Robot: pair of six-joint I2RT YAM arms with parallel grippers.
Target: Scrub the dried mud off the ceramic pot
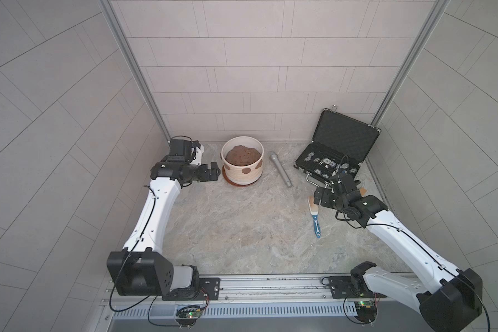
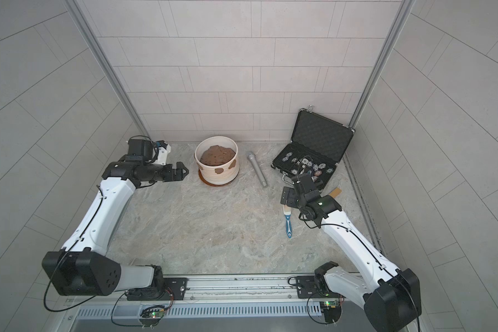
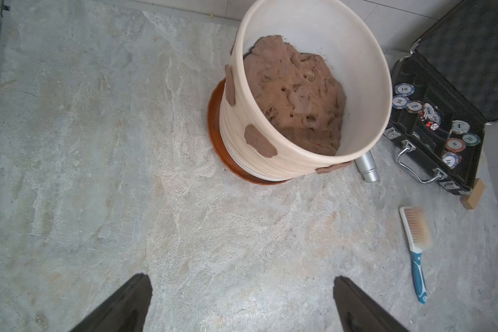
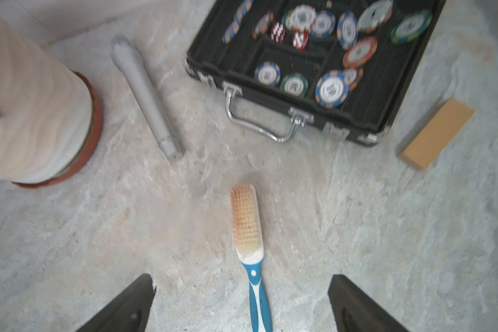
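The cream ceramic pot [image 1: 242, 176] stands on a terracotta saucer [image 3: 214, 132] at the back, full of brown soil. Brown dried mud patches [image 3: 259, 141] cling to its outer wall below the rim. A scrub brush [image 4: 248, 227] with pale bristles and a blue-and-white handle lies on the table right of centre. My left gripper [image 1: 213, 171] is open and empty, just left of the pot in the top views. Over the brush's bristle end hovers my right gripper [image 1: 319, 197], also open; the right wrist view shows the brush handle between its fingers, below them on the table.
A grey microphone-shaped rod [image 1: 281, 168] lies right of the pot. The open black case [image 1: 345, 135] with poker chips stands at the back right, its handle facing forward. A wooden block [image 4: 437, 132] rests beside it. The front middle of the table is clear.
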